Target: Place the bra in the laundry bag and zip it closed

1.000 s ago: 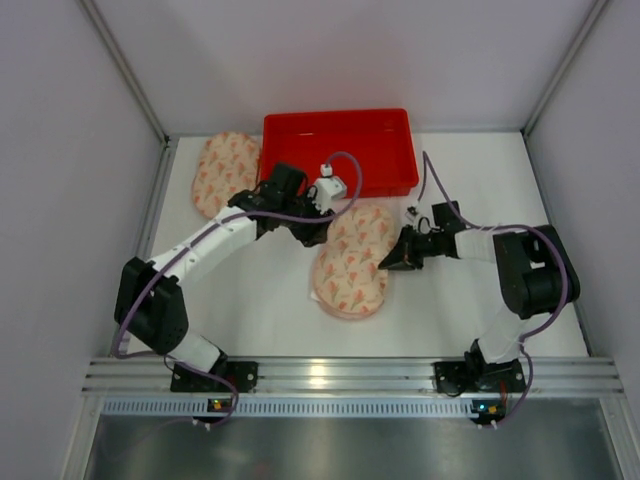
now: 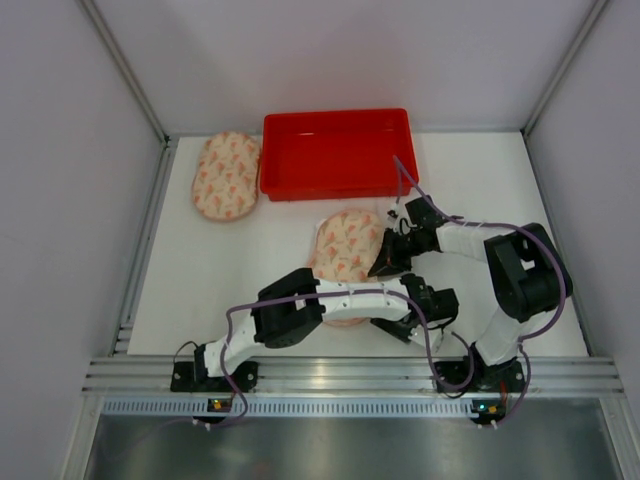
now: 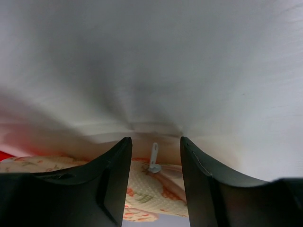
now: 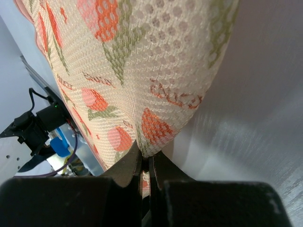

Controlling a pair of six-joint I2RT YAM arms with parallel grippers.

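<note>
The floral mesh laundry bag (image 2: 347,240) lies mid-table, partly hidden under my left arm. My right gripper is shut on the bag's edge, the fabric bunched at its tips. My left gripper stands open low at the bag's front end, with a small white zipper pull (image 3: 154,153) in view between and just beyond its fingers in the left wrist view. I cannot see a bra.
A red tray (image 2: 335,150) sits at the back. Another floral piece (image 2: 225,175) lies at the back left. The white table is clear at the left front and back right.
My left arm has swung from the upper left down across the bag to its front end. My right gripper has shifted slightly left, drawing the bag's edge with it.
</note>
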